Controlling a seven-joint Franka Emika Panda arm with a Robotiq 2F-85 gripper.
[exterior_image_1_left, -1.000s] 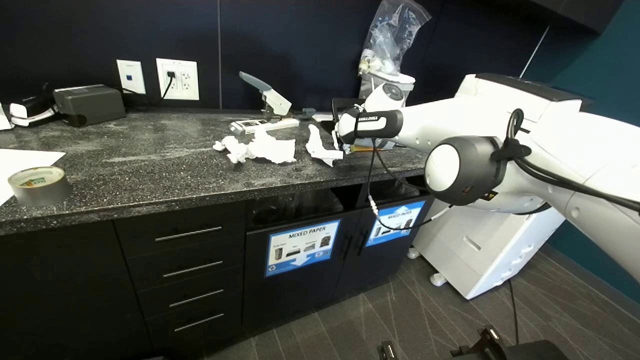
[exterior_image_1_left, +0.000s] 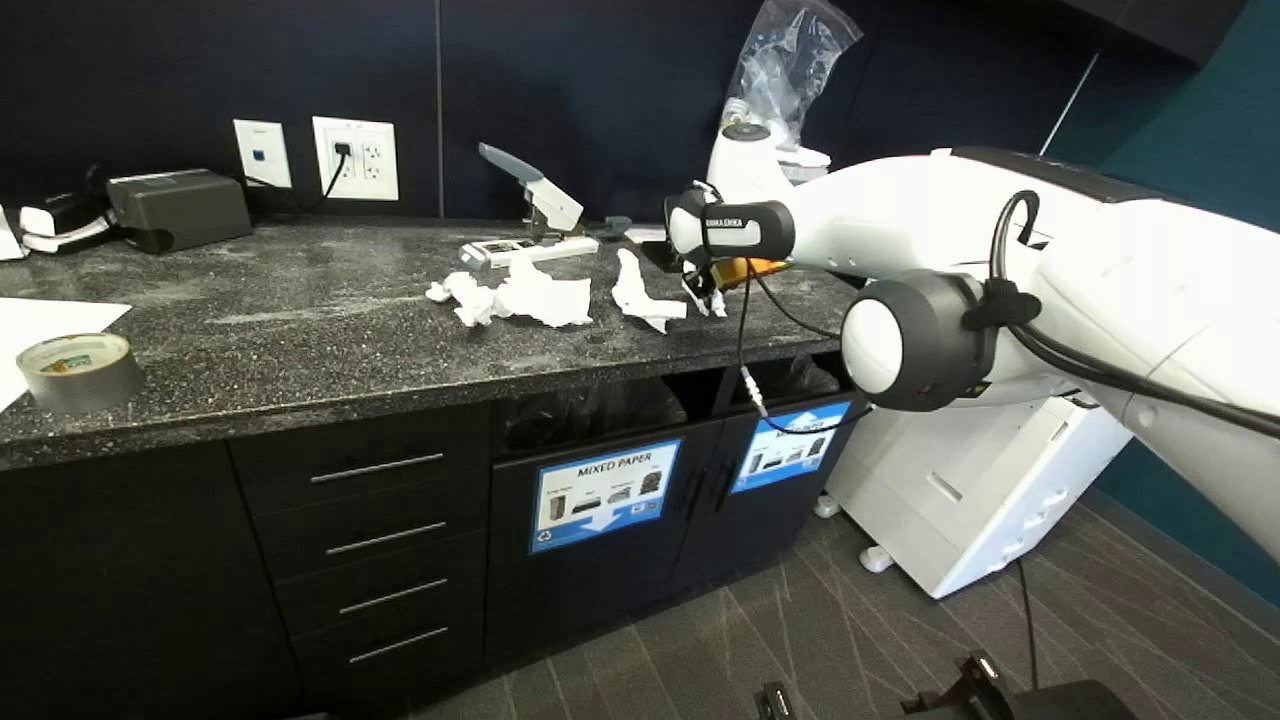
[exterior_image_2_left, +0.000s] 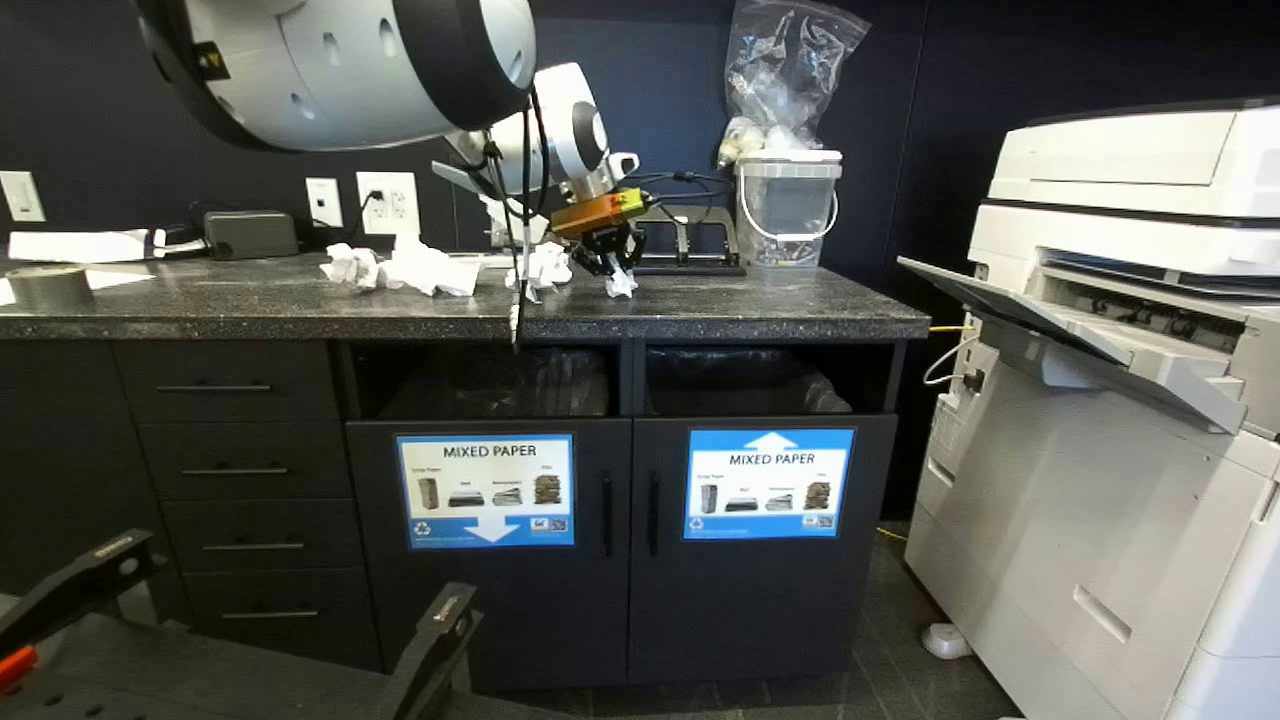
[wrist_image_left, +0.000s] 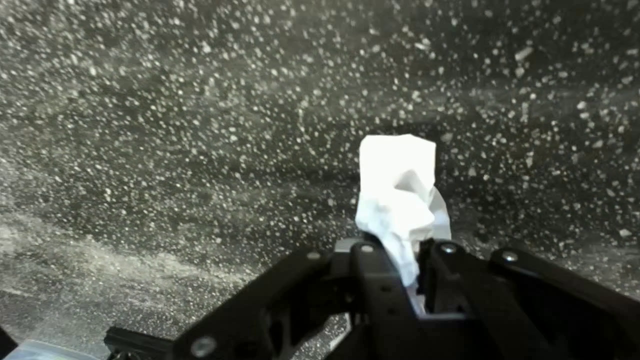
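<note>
My gripper is shut on a white crumpled paper (wrist_image_left: 399, 180), which sticks out beyond the fingertips in the wrist view. In exterior view 2 the gripper (exterior_image_2_left: 618, 258) is low over the dark speckled counter (exterior_image_2_left: 768, 306), and the held paper (exterior_image_2_left: 620, 283) shows just beneath it; whether it touches the counter I cannot tell. To the left of the gripper in exterior view 1, another crumpled paper (exterior_image_1_left: 644, 294) lies on the counter. Further left rest more white crumpled pieces (exterior_image_1_left: 546, 294).
A large stapler (exterior_image_1_left: 540, 216) stands behind the papers. A lidded clear bucket (exterior_image_2_left: 788, 210) with a plastic bag on top is at the back right. Below the counter are two open-topped bins (exterior_image_2_left: 504, 382) behind "MIXED PAPER" doors. A tape roll (exterior_image_1_left: 78, 372) sits far left.
The wrist has risen and tilted, so the gripper's orange part and fingers now show in exterior view 1. White paper now shows at the fingers. The loose papers on the left have not moved.
</note>
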